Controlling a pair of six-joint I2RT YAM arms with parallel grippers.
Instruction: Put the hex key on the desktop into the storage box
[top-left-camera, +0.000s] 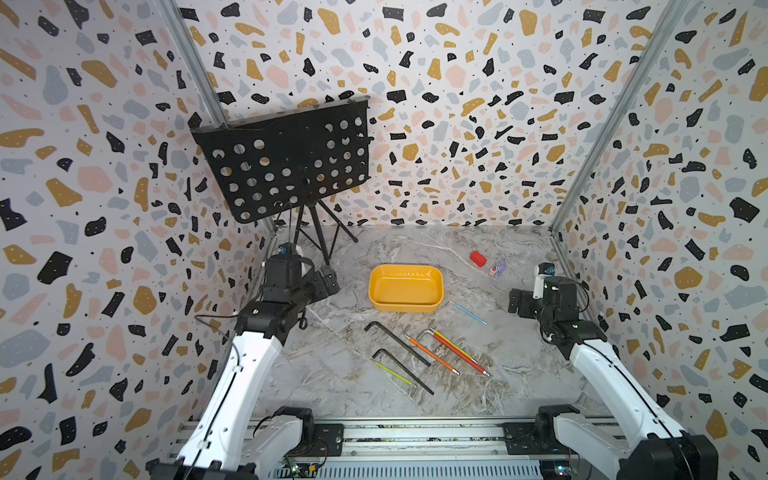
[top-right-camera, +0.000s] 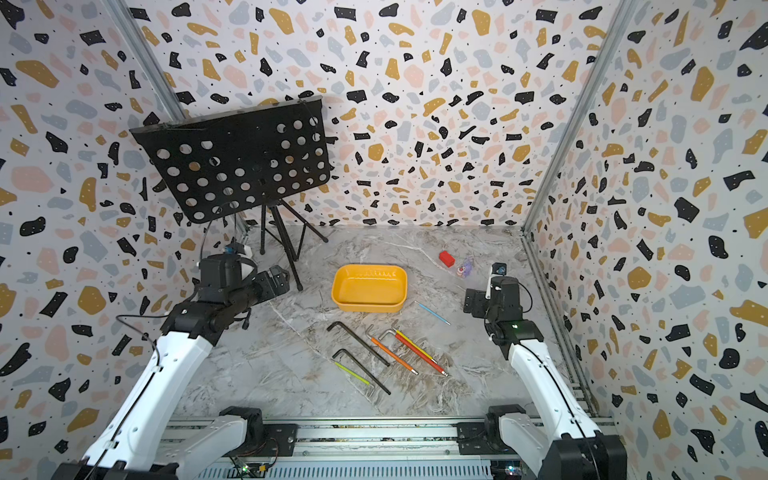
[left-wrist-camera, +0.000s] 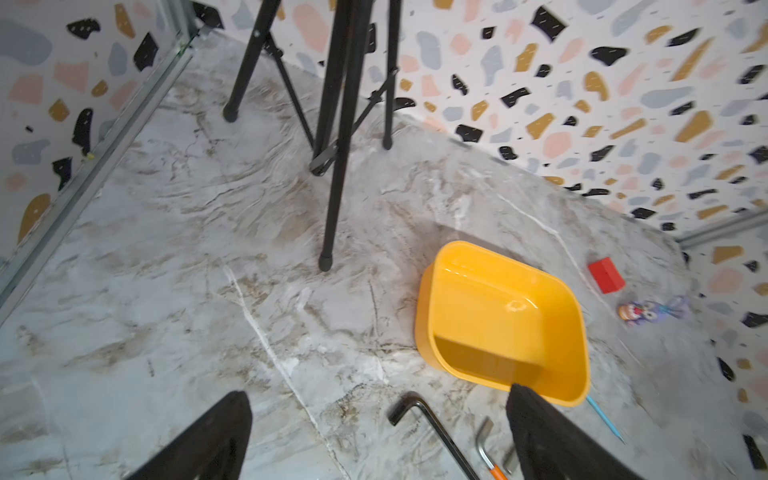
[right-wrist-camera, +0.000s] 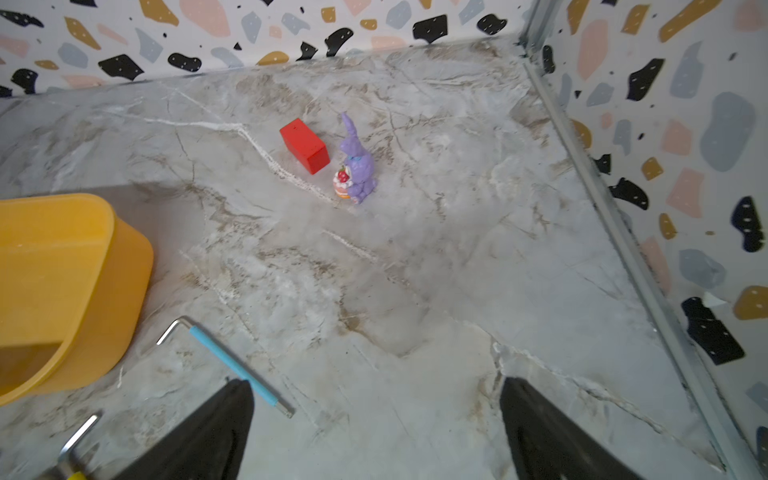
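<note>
The yellow storage box (top-left-camera: 405, 307) stands empty near the table's middle. Several hex keys lie in front of it: two black ones (top-left-camera: 406, 372), a green one (top-left-camera: 394, 373), an orange one (top-left-camera: 433, 355), and a red key (top-left-camera: 462, 355) close against a yellow one. A thin blue hex key (right-wrist-camera: 232, 363) lies alone to the box's right. My left gripper hangs over the table left of the box, open, with nothing between its fingers. Right of the blue key, my right gripper is held above the table, also open and empty.
A black perforated panel on a tripod (top-left-camera: 320, 232) stands at the back left, close behind my left gripper. A red block (right-wrist-camera: 305, 145) and a purple figurine (right-wrist-camera: 358, 168) sit at the back right. Bare marble lies on both sides.
</note>
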